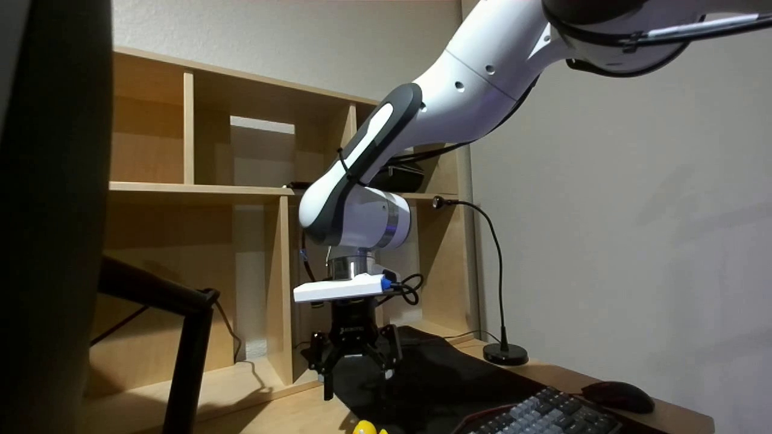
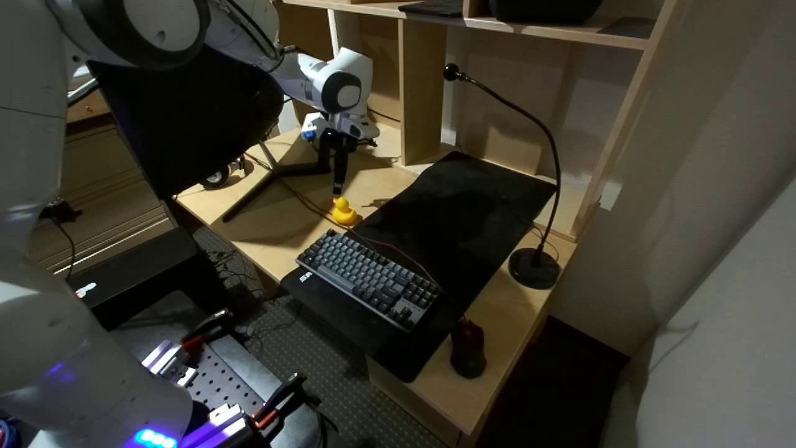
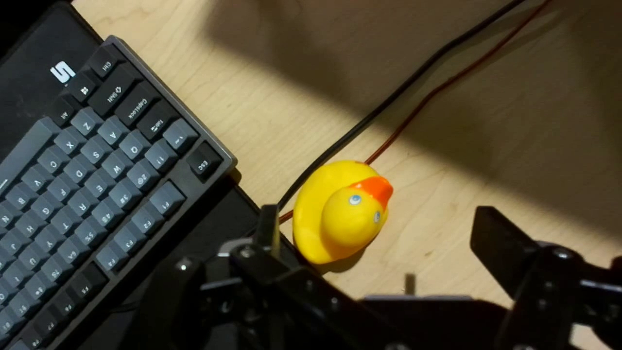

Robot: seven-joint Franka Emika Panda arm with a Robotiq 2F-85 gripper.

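A yellow rubber duck (image 3: 335,216) with an orange bill sits on the bare wood of the desk, by the keyboard's corner. In exterior view 2 the duck (image 2: 344,213) stands upright; only its top (image 1: 365,427) shows at the bottom edge of exterior view 1. My gripper (image 1: 358,387) points down above the desk, its fingers spread wide and nothing between them. From the wrist, the open gripper shows one finger on either side, with the duck below, closer to the left finger (image 3: 268,227).
A grey keyboard (image 2: 369,280) lies on a black desk mat (image 2: 466,205). Black and red cables (image 3: 402,87) run past the duck. A lamp (image 2: 533,267) and a mouse (image 2: 467,350) stand at the right, a monitor (image 2: 198,116) at the left, shelves (image 2: 423,89) behind.
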